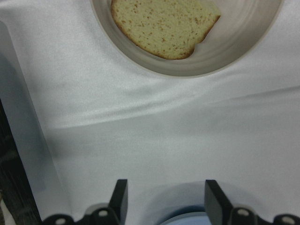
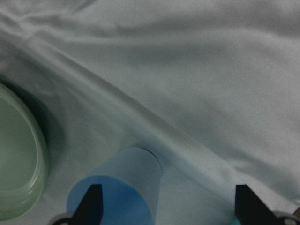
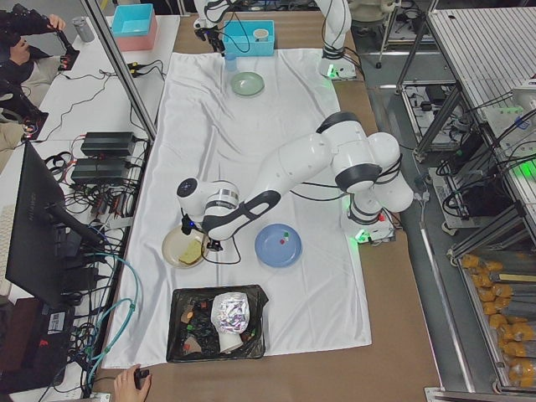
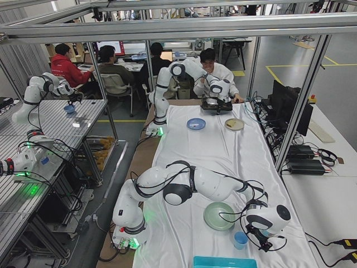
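A beige plate [image 3: 172, 251] with a slice of bread [image 1: 164, 28] lies at the near end of the white cloth. My left gripper is over that area, open and empty, with a blue plate [image 3: 278, 255] partly under it. At the far end, my right gripper stands open above the cloth. A blue cup [image 2: 145, 173], apparently on its side or seen at an angle, is between and below its fingers, and a green plate [image 2: 18, 187] is beside the cup.
A black tray [image 3: 180, 347] with foil and assorted items sits at the near edge. A blue bin [image 3: 264, 46] stands at the far edge. The middle of the cloth is clear.
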